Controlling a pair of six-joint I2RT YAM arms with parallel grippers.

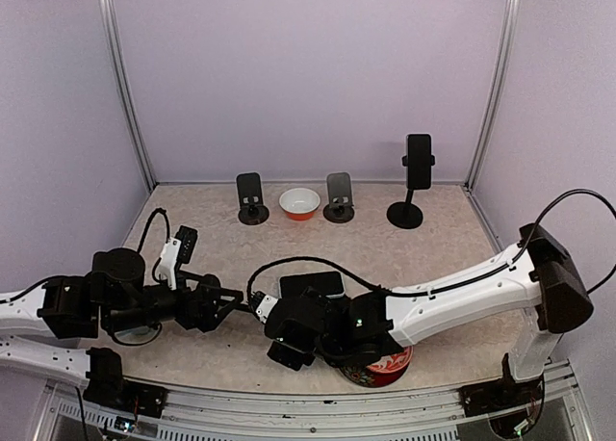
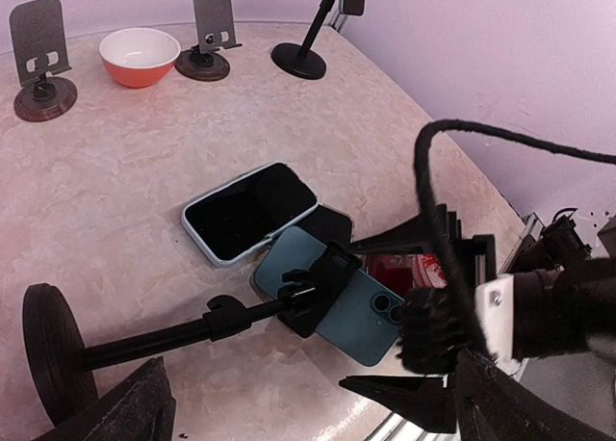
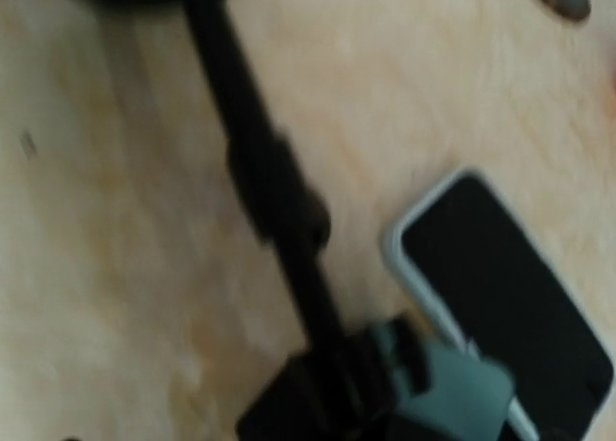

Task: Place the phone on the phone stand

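A black phone stand (image 2: 168, 338) lies on its side, its disc base at the left and its holder over a teal phone (image 2: 356, 325) with two camera lenses. A silver-edged phone (image 2: 248, 210) lies behind them, screen up. In the top view my open left gripper (image 1: 229, 302) is at the fallen stand's base end. My right gripper (image 1: 289, 350) is low at the front centre, over the holder end, largely hiding it; in the left wrist view its fingers are apart. The right wrist view is blurred.
Two small stands (image 1: 251, 202), a white-orange bowl (image 1: 299, 202) and a tall stand (image 1: 418, 167) stand at the back. Red dishes (image 1: 393, 362) at the front right are partly hidden by my right arm. The middle is clear between the back row and the silver-edged phone.
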